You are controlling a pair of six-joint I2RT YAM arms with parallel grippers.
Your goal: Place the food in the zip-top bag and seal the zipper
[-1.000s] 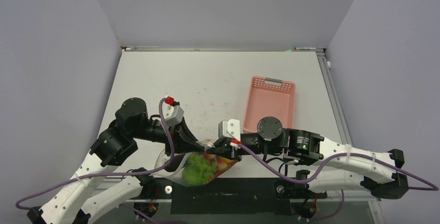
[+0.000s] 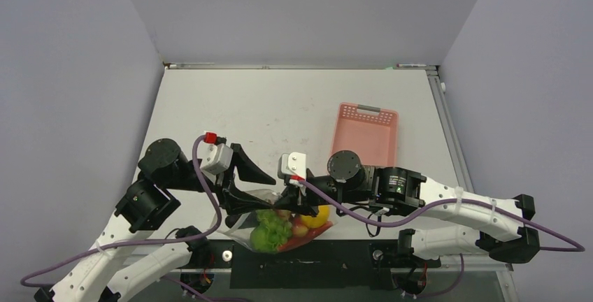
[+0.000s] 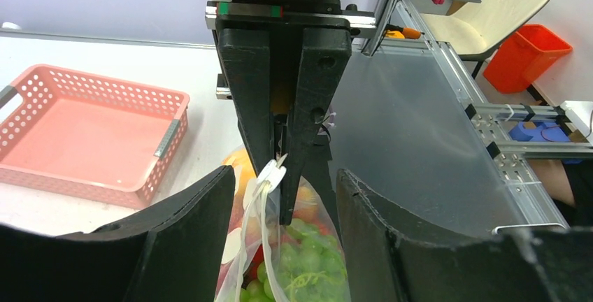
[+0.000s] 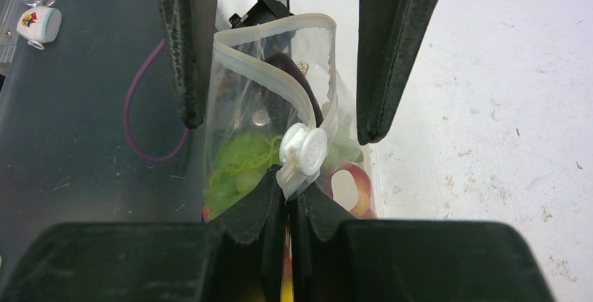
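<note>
The clear zip top bag (image 2: 241,235) holds green and red food near the table's front edge. In the right wrist view its open mouth shows a white zipper track, with a white slider (image 4: 304,149) partway along it. My right gripper is shut on the bag's upper edge just below the slider. Spread open around the bag's top is my left gripper, nothing between its fingers. Inside the bag are a green leafy piece (image 2: 271,232), a yellow piece (image 2: 320,214) and a dark item (image 4: 297,78).
An empty pink basket (image 2: 367,138) stands on the table at right. The back and middle of the white table (image 2: 238,106) are clear. Purple cables (image 2: 419,211) run along both arms.
My left gripper has opened, letting go of the bag's top edge, and drawn back a little to the left. The right gripper has moved left with the edge it holds.
</note>
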